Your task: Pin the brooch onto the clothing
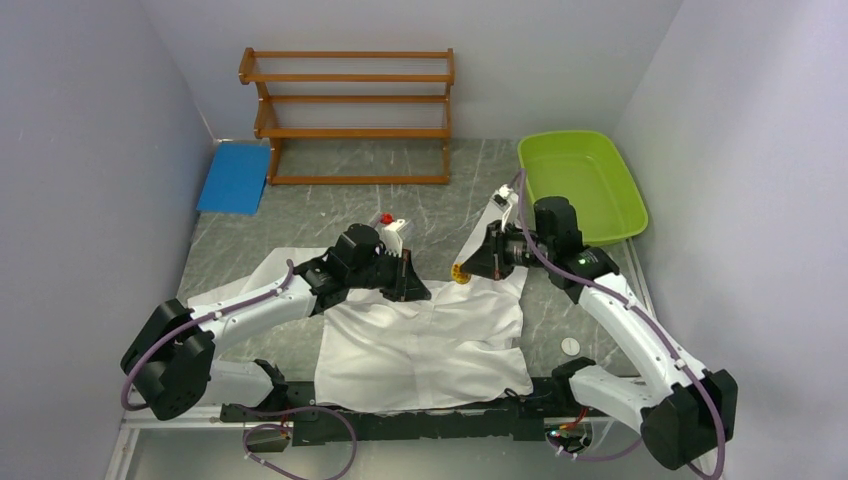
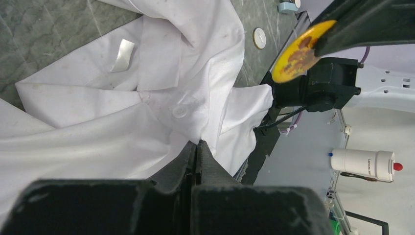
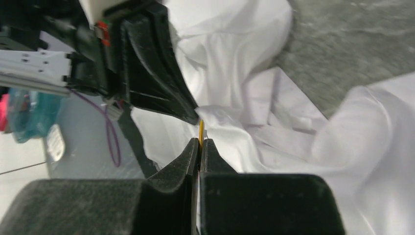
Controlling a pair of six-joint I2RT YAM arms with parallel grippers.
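Note:
A white garment (image 1: 418, 355) is spread on the table. My left gripper is shut on a pinched fold of the white cloth (image 2: 181, 98). My right gripper (image 1: 470, 268) is shut on the brooch (image 1: 459, 273), a round yellow badge with a dark figure, held above the cloth to the right of the left gripper. In the left wrist view the brooch (image 2: 301, 51) hangs at upper right, apart from the pinched fold. In the right wrist view it shows edge-on as a thin yellow strip (image 3: 201, 132) between the fingertips.
A wooden rack (image 1: 355, 180) stands at the back, a blue board (image 1: 232, 180) at back left, a green tray (image 1: 580, 170) at back right. A small white disc (image 1: 570, 347) lies right of the garment. Walls bound both sides.

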